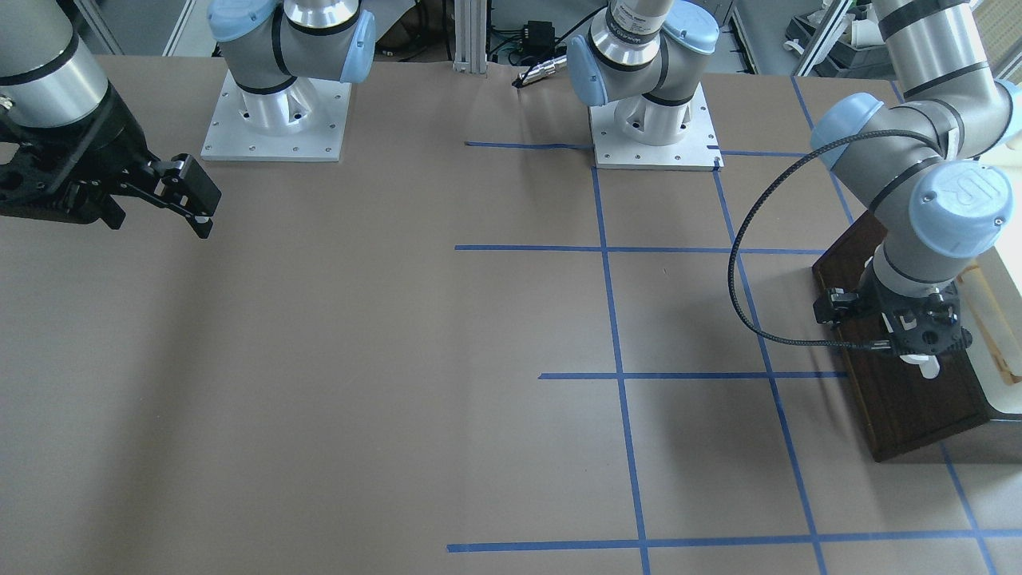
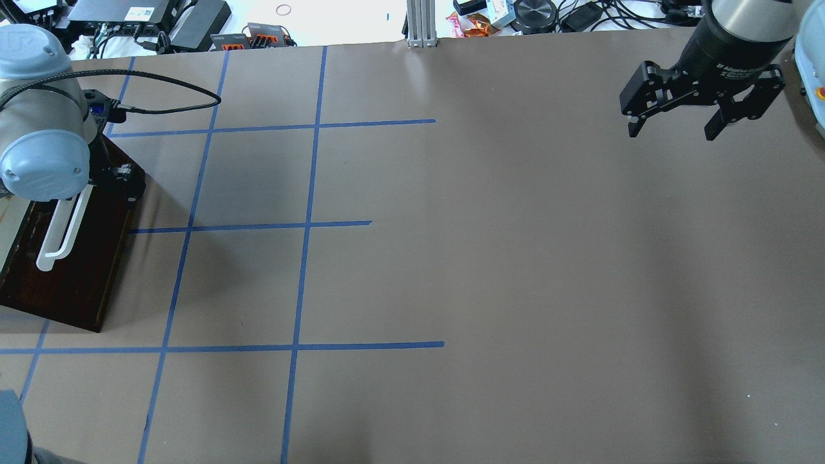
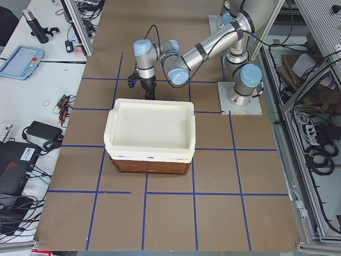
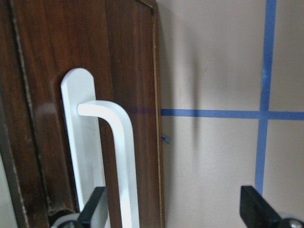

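Observation:
A dark wooden box with a pale top stands at the right of the front view; the left view shows a white tray-like top. On its dark face is a white L-shaped handle, also visible in the top view. My gripper is low over this face, at the handle. In the wrist view it is open, its two fingers wide apart, the handle by the left finger and bare floor beside the right one.
A taped grid covers the floor, which is clear left of the box. A second gripper hangs at the right of the top view. Other arm bases stand at the back.

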